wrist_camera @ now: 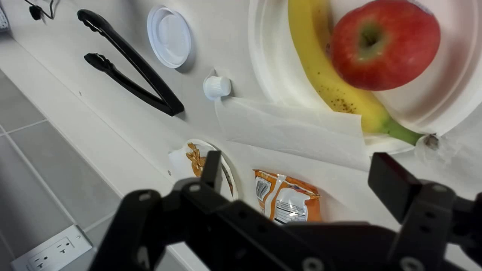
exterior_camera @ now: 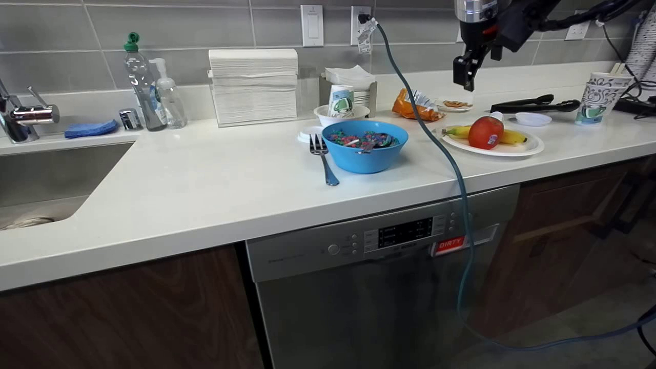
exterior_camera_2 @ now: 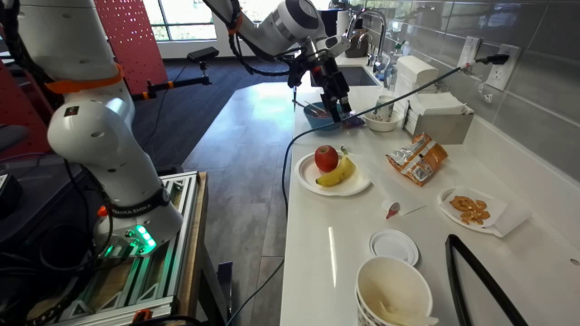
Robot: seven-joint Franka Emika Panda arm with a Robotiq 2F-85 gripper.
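My gripper stands open above the counter, its dark fingers wide apart and nothing between them. Below and between them in the wrist view lies an orange snack bag [wrist_camera: 289, 196]. A white plate [wrist_camera: 266, 58] holding a red apple [wrist_camera: 386, 45] and a yellow banana [wrist_camera: 311, 49] fills the upper right of that view. A small plate of pretzels [wrist_camera: 228, 176] sits partly behind the left finger. In exterior view 1 the gripper [exterior_camera: 466, 74] hangs well above the counter, touching nothing. The blue bowl [exterior_camera: 363, 161] of wrapped candies stands left of the fruit plate, a fork [exterior_camera: 326, 161] beside it.
A teal cable [exterior_camera: 452, 161] runs from the wall outlet across the counter and down its front. Black tongs [wrist_camera: 135, 63], a white lid [wrist_camera: 169, 36] and a paper cup [exterior_camera: 599, 101] occupy the right end. Free counter lies between sink [exterior_camera: 49, 184] and fork.
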